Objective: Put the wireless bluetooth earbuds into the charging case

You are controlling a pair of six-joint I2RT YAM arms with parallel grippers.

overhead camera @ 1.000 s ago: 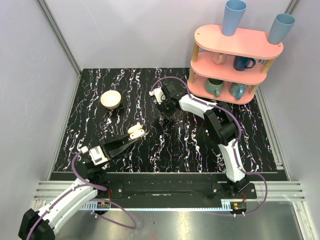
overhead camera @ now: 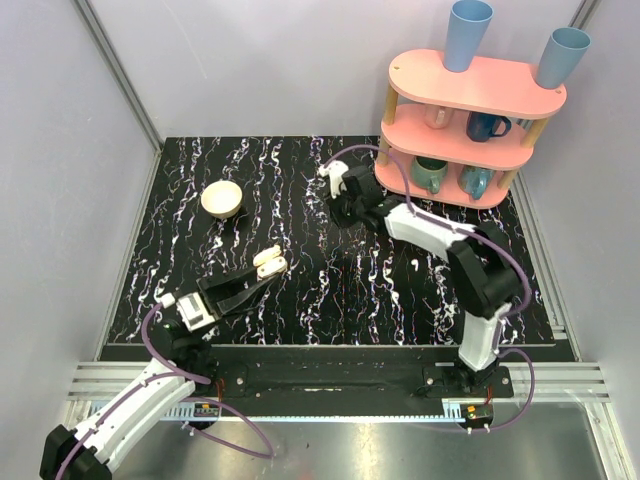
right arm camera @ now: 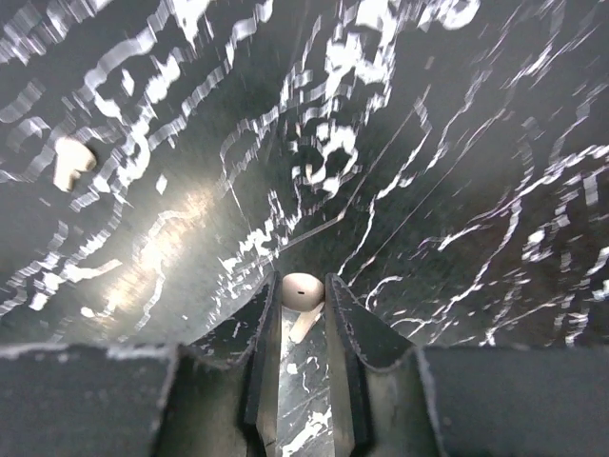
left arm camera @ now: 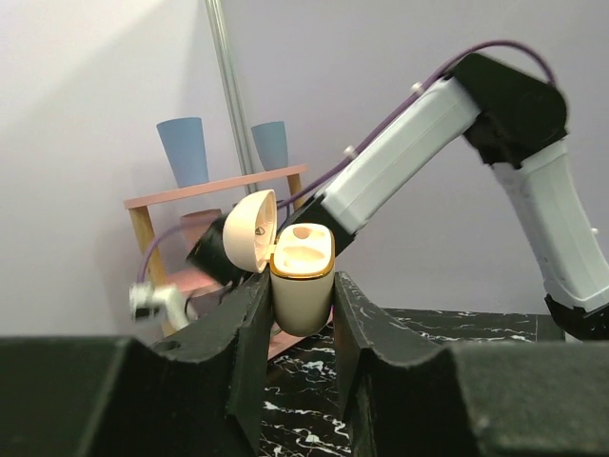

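Note:
The open cream charging case (left arm camera: 303, 286) is held upright in my left gripper, shut on its body, lid tilted back; in the top view the case (overhead camera: 270, 266) is left of centre. My right gripper is shut on an earbud (right arm camera: 303, 290), its round head between the fingertips and stem pointing down. A second earbud (right arm camera: 74, 162) lies on the marble surface at the upper left of the right wrist view. In the top view the right gripper is at the back centre, its fingertips hidden under the wrist.
A pink three-tier shelf (overhead camera: 475, 85) with cups and mugs stands at the back right. A cream bowl (overhead camera: 221, 199) sits at the left. The middle of the marble mat is largely clear.
My right arm has moved to the right in the top view, its elbow swinging outward. The left arm with the case has shifted very slightly, if at all.

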